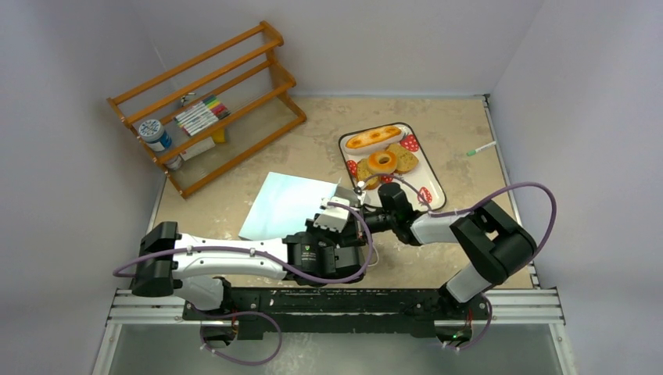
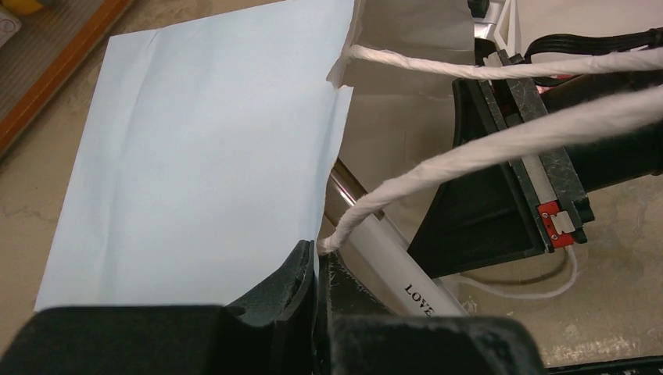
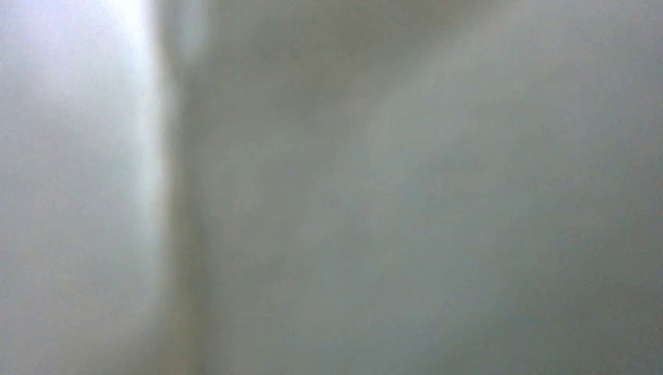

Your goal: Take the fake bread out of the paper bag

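Note:
The pale blue paper bag (image 1: 281, 199) lies on the table, its mouth facing right, with white rope handles (image 2: 500, 148). My left gripper is shut at the bag's edge beside a handle's root; whether paper is pinched between the fingers is unclear. My right gripper (image 1: 360, 219) reaches in from the right at the bag's mouth, its fingers hidden. The right wrist view shows only blurred pale paper. Fake breads, a long loaf (image 1: 374, 136), a ring bun (image 1: 382, 160) and slices (image 1: 403, 156), lie on a tray (image 1: 431, 198).
A wooden rack (image 1: 234, 168) with markers and jars stands at the back left. A small green-and-white item (image 1: 482, 148) lies at the right. Table space is clear between rack and tray.

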